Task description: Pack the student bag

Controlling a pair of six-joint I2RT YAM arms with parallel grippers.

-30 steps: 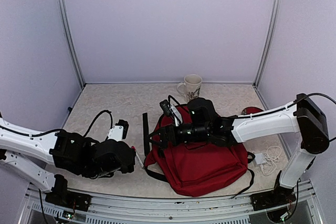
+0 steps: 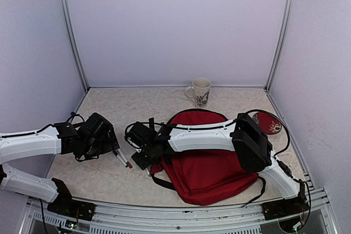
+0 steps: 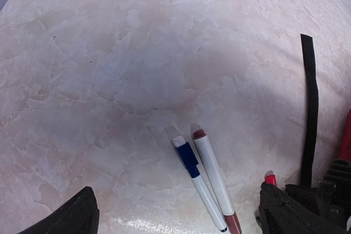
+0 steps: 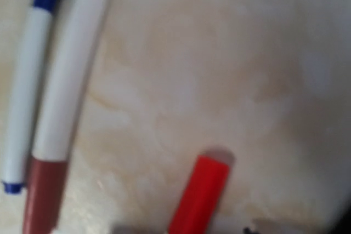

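Note:
The red bag (image 2: 214,173) lies on the right half of the table, partly under my right arm. Left of it, a blue-capped white pen (image 3: 203,193) and a thicker white marker with dull red ends (image 3: 215,173) lie side by side. In the left wrist view my left gripper stands open over this pair, holding nothing. My right gripper (image 2: 141,161) is down at a third, red-capped pen (image 4: 198,195), hiding most of it. Its fingers barely show in the right wrist view, so their grip is unclear.
A patterned mug (image 2: 201,91) stands behind the bag. A round red item with a floral pattern (image 2: 267,123) lies at the right, with a white cable (image 2: 287,159) below it. A black strap (image 3: 310,108) runs beside the bag. The table's back left is clear.
My right gripper has moved left and down from above the bag to the red-capped pen. My left gripper has drawn back left, exposing the pair of pens.

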